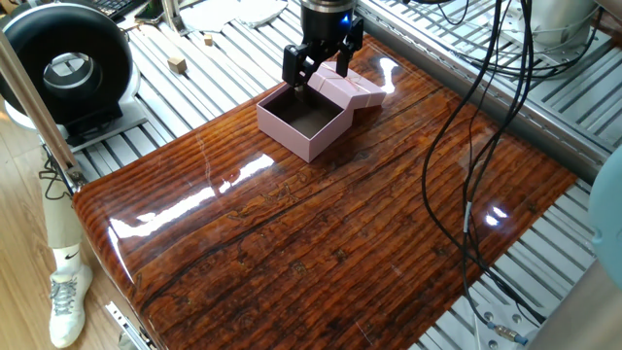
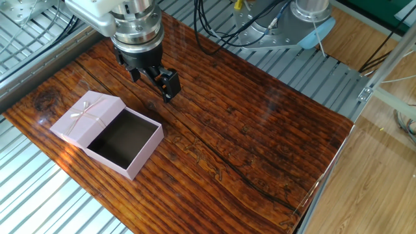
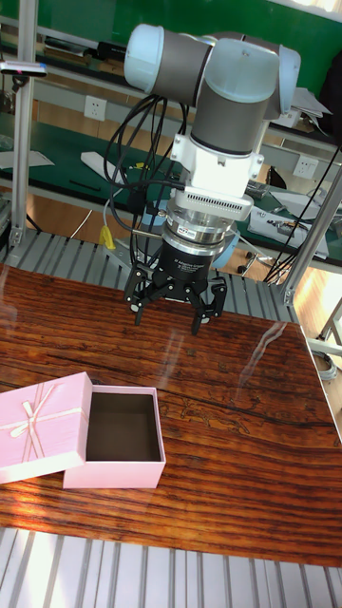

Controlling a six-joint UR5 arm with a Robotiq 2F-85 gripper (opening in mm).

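Observation:
An open pink box (image 1: 306,144) with a dark, empty-looking inside sits on the glossy wooden table. Its pink lid (image 2: 89,117), tied with a ribbon bow, rests tilted against one side of the box, partly over its edge. My gripper (image 3: 170,322) hangs above the tabletop, pointing down. Its fingers (image 3: 139,307) stand well apart with nothing between them. In exterior view 2 the gripper (image 2: 151,89) appears beyond the box, apart from both box and lid; in exterior view 1 it overlaps them.
Most of the wooden table (image 1: 321,243) is bare. Black cables (image 1: 466,185) hang in front of its right part in exterior view 1. Small wooden blocks (image 1: 177,64) and a black ring-shaped device (image 1: 73,68) lie off the table on the slatted surface.

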